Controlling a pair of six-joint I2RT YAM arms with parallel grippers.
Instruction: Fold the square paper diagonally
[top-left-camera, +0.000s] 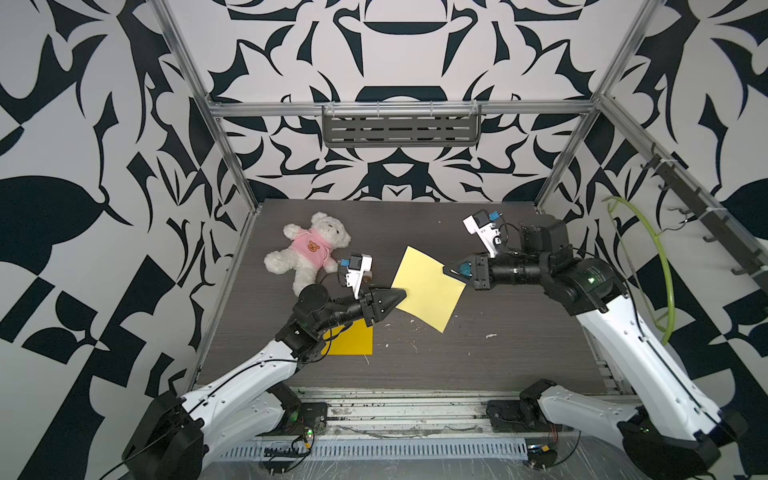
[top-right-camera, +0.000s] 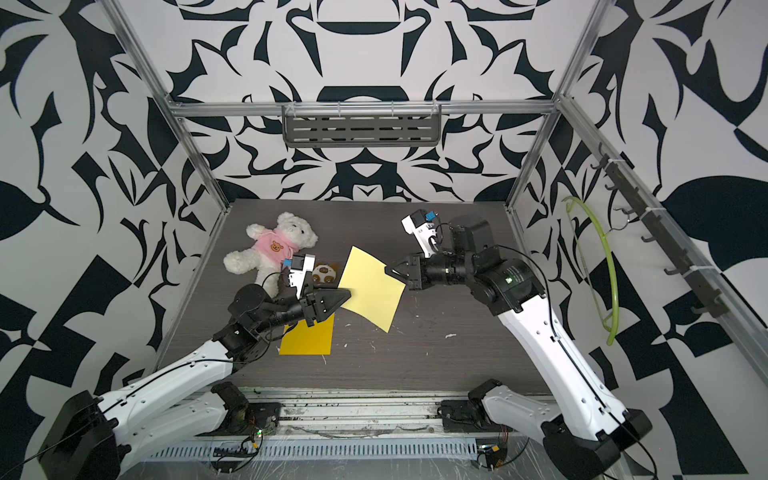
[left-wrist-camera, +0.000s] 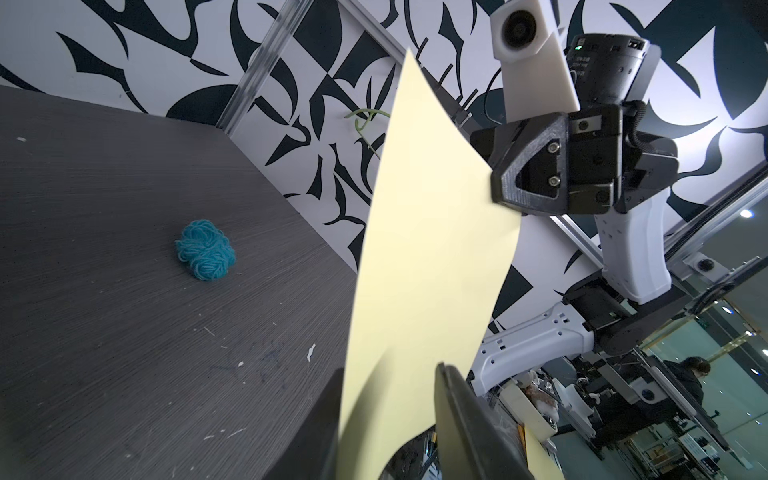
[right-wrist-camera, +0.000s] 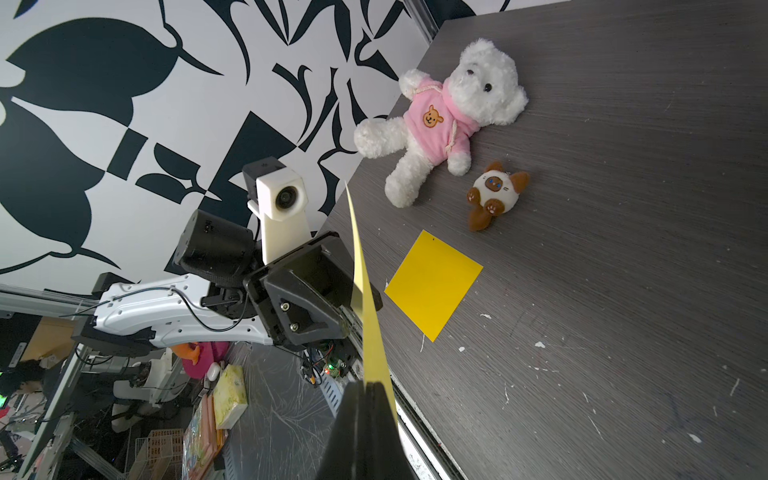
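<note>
A pale yellow square sheet (top-left-camera: 425, 284) is held in the air between both arms, one corner pointing up. My right gripper is shut on one corner, and in the right wrist view the sheet appears nearly edge-on. My left gripper is at the opposite corner, its fingers either side of the paper; whether they grip it is unclear. A darker yellow square (right-wrist-camera: 432, 284) lies flat on the table, partly hidden behind the left arm in the top views.
A white teddy bear (top-left-camera: 312, 248) in pink lies at the table's back left, with a small brown-and-white toy (right-wrist-camera: 492, 196) beside it. A teal yarn ball (left-wrist-camera: 205, 249) sits on the table. The back and front right of the table are largely clear.
</note>
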